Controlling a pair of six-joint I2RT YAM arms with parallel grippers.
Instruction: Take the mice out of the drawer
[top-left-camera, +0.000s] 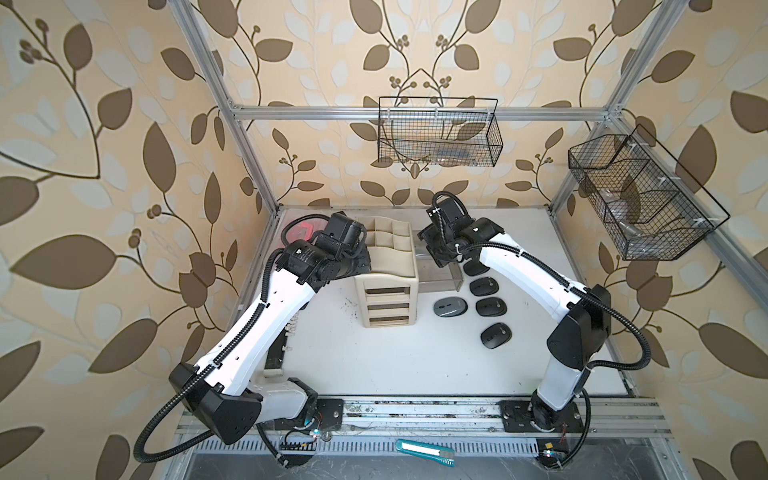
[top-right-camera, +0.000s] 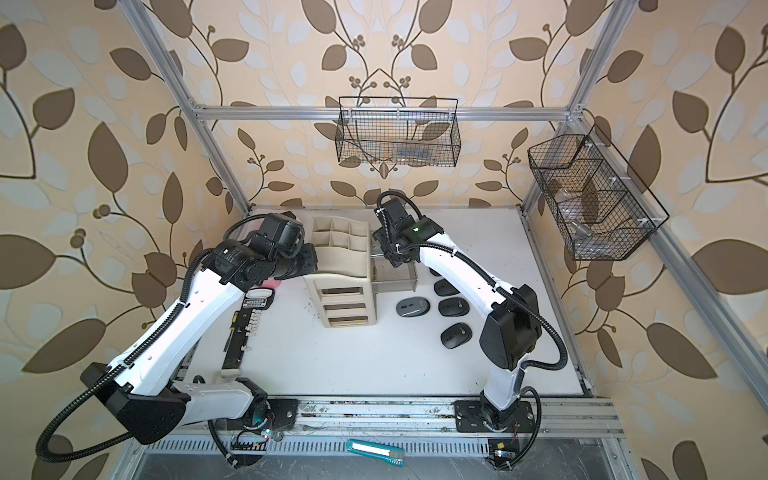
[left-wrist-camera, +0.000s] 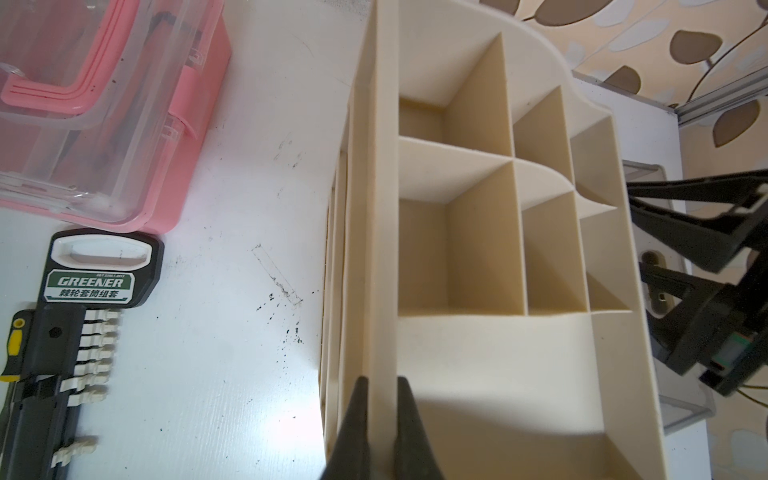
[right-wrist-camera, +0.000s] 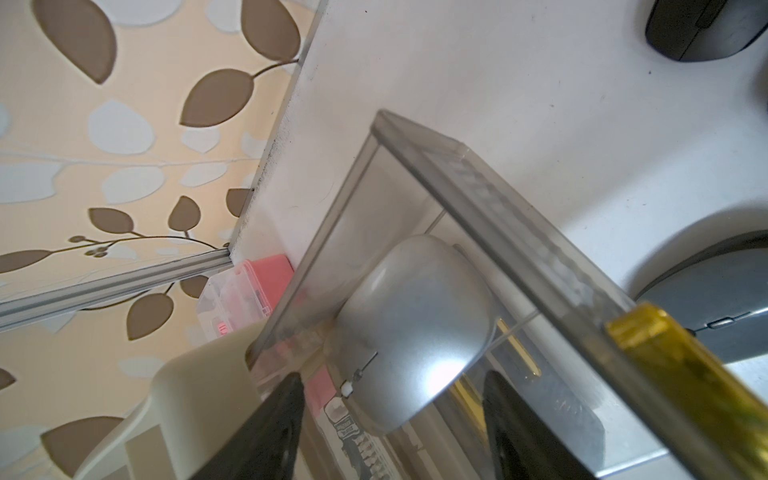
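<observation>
A silver mouse (right-wrist-camera: 412, 320) lies in the clear drawer (top-left-camera: 436, 281) that projects right from the cream organizer (top-left-camera: 386, 288). My right gripper is over the drawer, fingers apart at either side of the mouse's near end, not closed on it. My left gripper is shut on the thin left side wall of the organizer's top, seen in the left wrist view. Several dark mice (top-left-camera: 490, 306) and a grey mouse (top-left-camera: 450, 305) lie on the table right of the organizer.
A pink lidded box (left-wrist-camera: 196, 112) and a socket set (left-wrist-camera: 96, 264) lie left of the organizer. Wire baskets (top-left-camera: 440, 136) hang on the back and right rails. The front of the table (top-left-camera: 416, 360) is clear.
</observation>
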